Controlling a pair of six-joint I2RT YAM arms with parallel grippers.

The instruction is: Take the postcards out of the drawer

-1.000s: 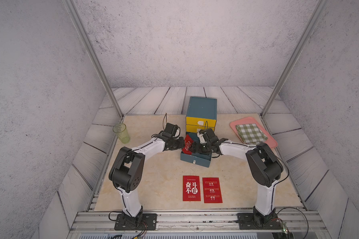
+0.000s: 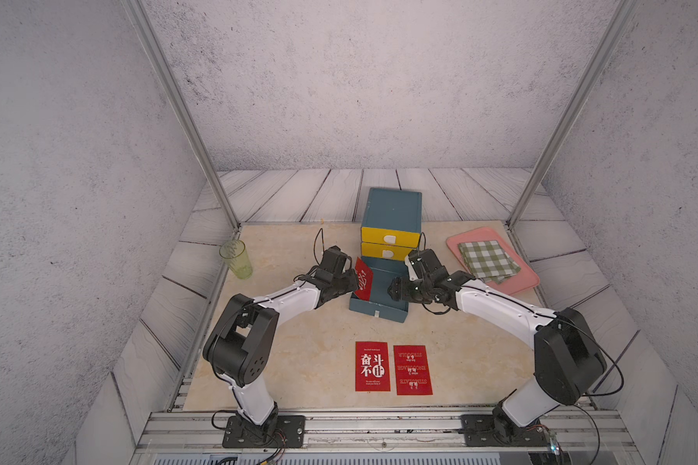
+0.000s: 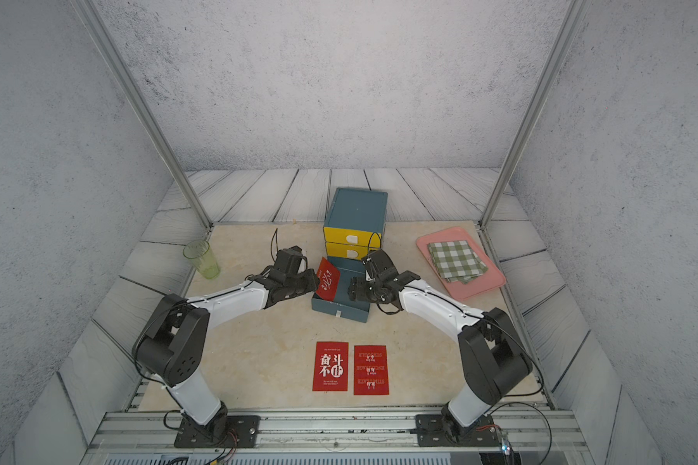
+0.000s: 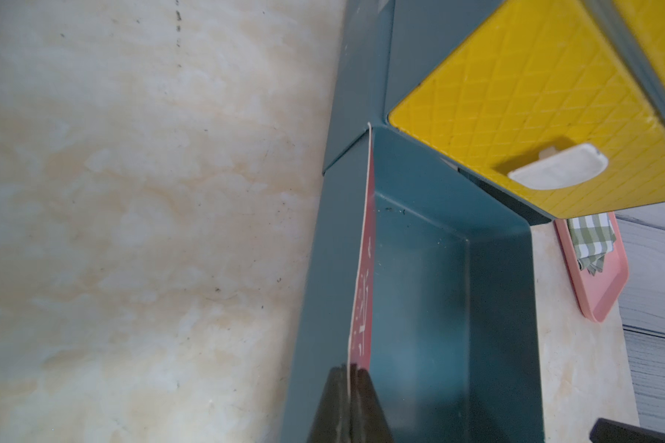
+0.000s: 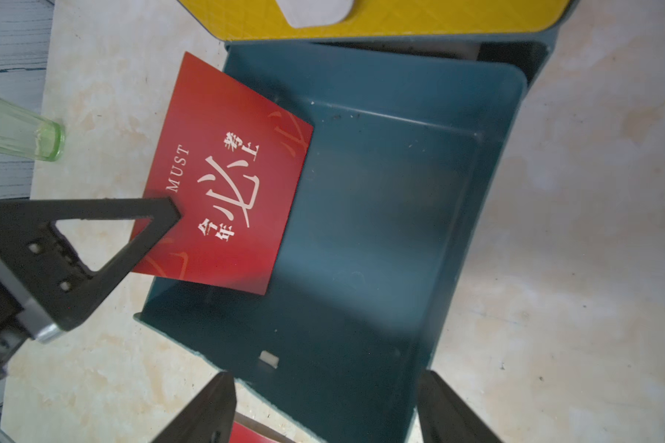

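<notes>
A red postcard printed in white leans against the left wall of the pulled-out blue drawer. My left gripper is shut on its edge, as the left wrist view shows. My right gripper stands open over the right side of the drawer, nothing between its fingers. Two more red postcards, lie flat on the table in front of the drawer.
The blue and yellow cabinet stands behind the drawer. A pink tray with a checked cloth is at the back right, a green glass at the left. Table left and right of the front postcards is clear.
My right gripper has drawn back to the right from over the postcard in the drawer. The left arm has shifted slightly.
</notes>
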